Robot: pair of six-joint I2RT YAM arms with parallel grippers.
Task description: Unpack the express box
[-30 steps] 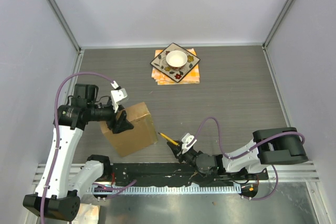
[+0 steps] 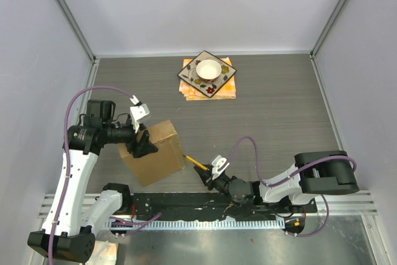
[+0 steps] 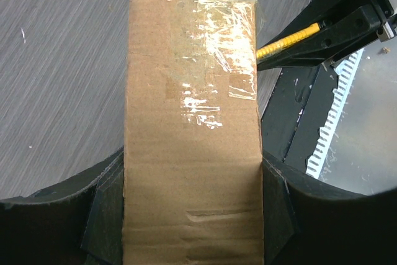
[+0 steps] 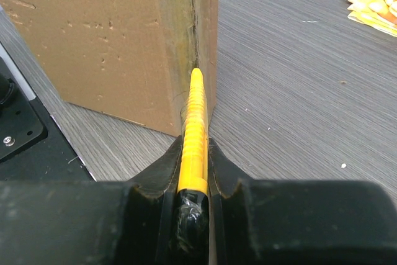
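Observation:
A taped cardboard box [image 2: 152, 159] stands at the left front of the table. My left gripper [image 2: 139, 141] is shut on it from above; in the left wrist view the box [image 3: 189, 134] fills the space between its fingers. My right gripper [image 2: 208, 172] is shut on a yellow box cutter [image 4: 194, 141], whose tip reaches the taped vertical seam at the box's corner in the right wrist view. Whether the blade touches or has entered the seam I cannot tell.
At the back middle a patterned square tray [image 2: 191, 79] with a white bowl [image 2: 208, 67] sits on orange checked cloths [image 2: 226, 91]. The table's middle and right back are clear; the front edge lies just below both grippers.
My right gripper with the yellow cutter has shifted slightly left, toward the box. The left gripper and box have not visibly moved.

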